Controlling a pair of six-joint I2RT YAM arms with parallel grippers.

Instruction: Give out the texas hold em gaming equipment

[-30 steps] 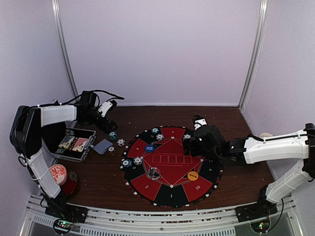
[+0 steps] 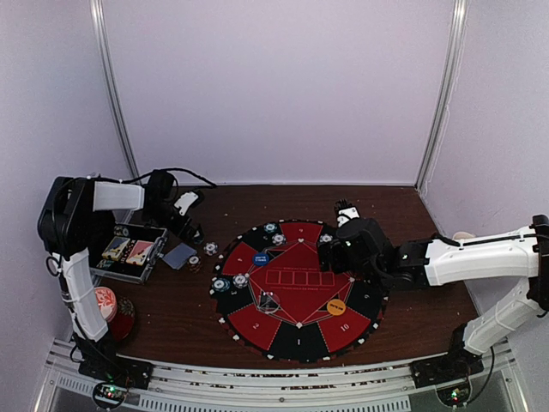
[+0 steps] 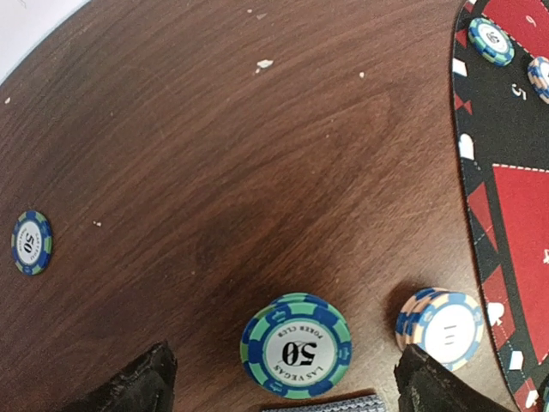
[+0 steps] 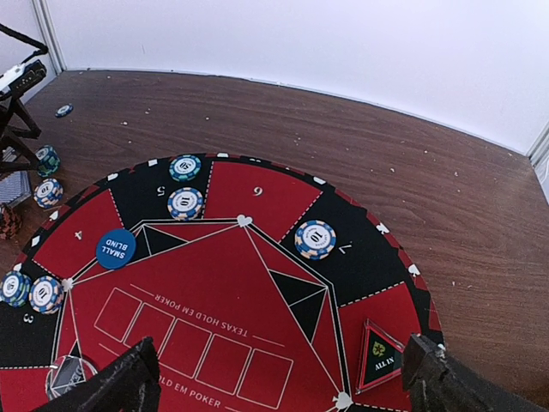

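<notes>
In the left wrist view, a green-and-blue stack of 50 chips (image 3: 296, 348) stands upright on the wood. My open left gripper has a finger on either side of that stack's near end, holding nothing. Just right of it is a cream-and-blue chip stack (image 3: 440, 328), and one loose 50 chip (image 3: 31, 243) lies at far left. Over the right side of the round poker mat (image 2: 299, 339) hangs my right gripper, open and empty. Chips rest on seats 3 and 5, and a 10 chip (image 4: 315, 239) on seat 7.
An open case (image 2: 129, 273) with cards stands at left beside a blue-backed card deck (image 2: 179, 256). On the mat lie a small blind button (image 4: 116, 249), an all-in triangle (image 4: 380, 359) and a yellow disc (image 2: 336, 306). The back of the table is mostly clear.
My left arm has swung rightward, and its gripper has come down and nearer to the green chip stack, now partly covering it from above. The right arm stays still.
</notes>
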